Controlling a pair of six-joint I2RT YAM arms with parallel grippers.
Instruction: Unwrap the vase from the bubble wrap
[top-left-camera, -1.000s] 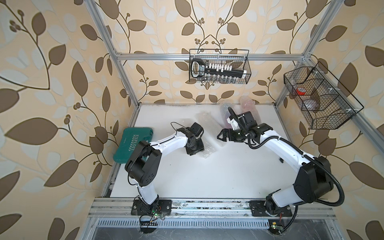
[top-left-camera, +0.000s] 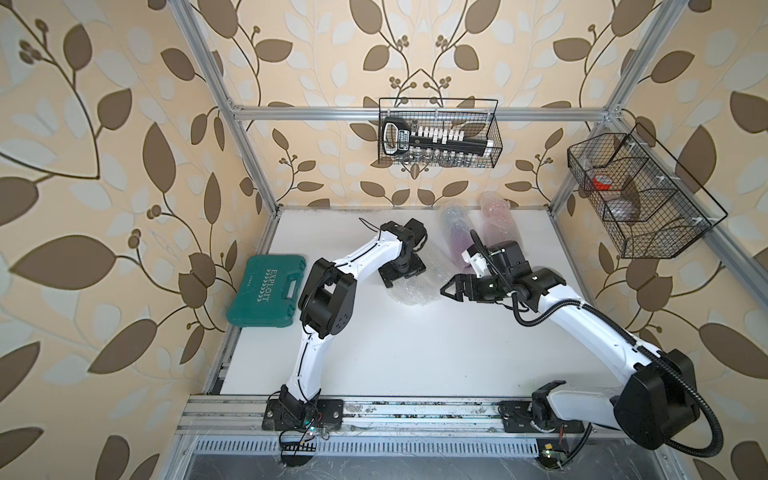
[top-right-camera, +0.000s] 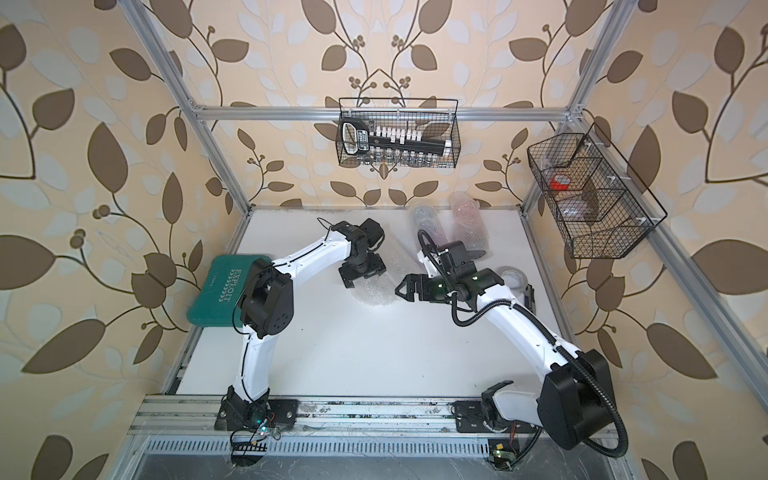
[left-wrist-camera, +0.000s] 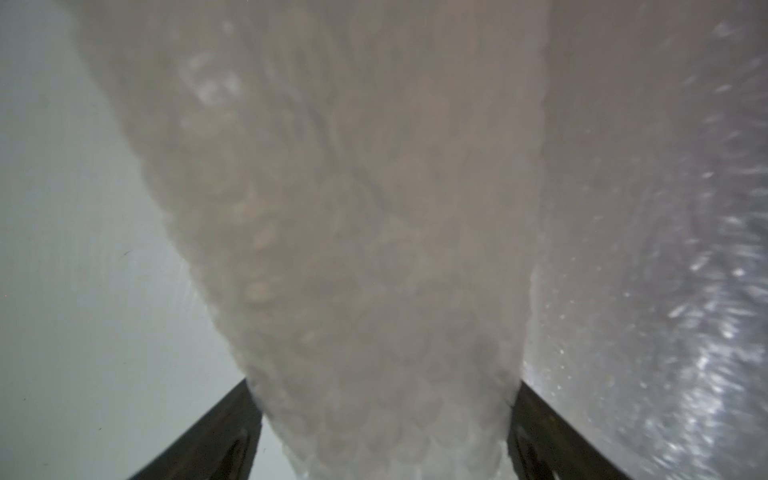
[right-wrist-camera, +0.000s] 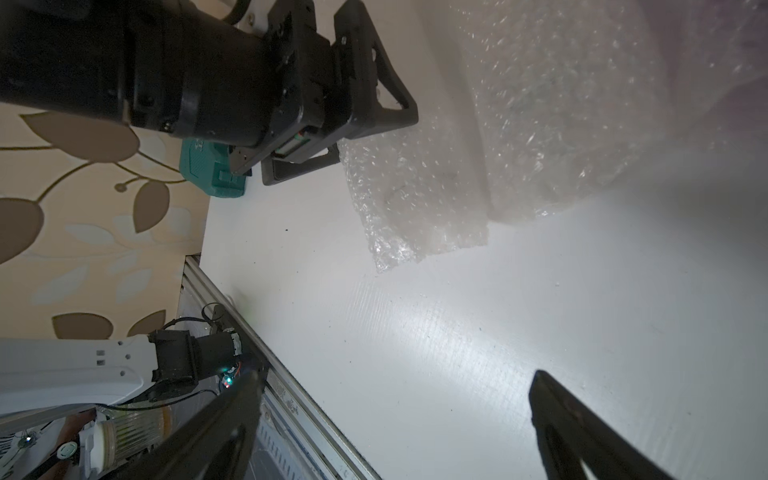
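A length of clear bubble wrap (top-left-camera: 412, 292) lies on the white table, mid-back. My left gripper (top-left-camera: 400, 276) is down over it; in the left wrist view a blurred band of wrap (left-wrist-camera: 384, 240) runs between the open fingers, which stand apart at either side. My right gripper (top-left-camera: 454, 288) stands open to the right of the wrap, with only bare table between its fingertips in the right wrist view. A purple wrapped bundle (top-left-camera: 456, 232) and a pink one (top-left-camera: 496, 212) lie at the back right; their contents are unclear.
A teal case (top-left-camera: 264, 292) lies at the left edge. Wire baskets hang on the back wall (top-left-camera: 440, 136) and right wall (top-left-camera: 640, 200). A round grey object (top-right-camera: 512, 276) lies at the right. The front of the table (top-left-camera: 424, 360) is clear.
My left gripper has moved toward the back and a little right over the wrap.
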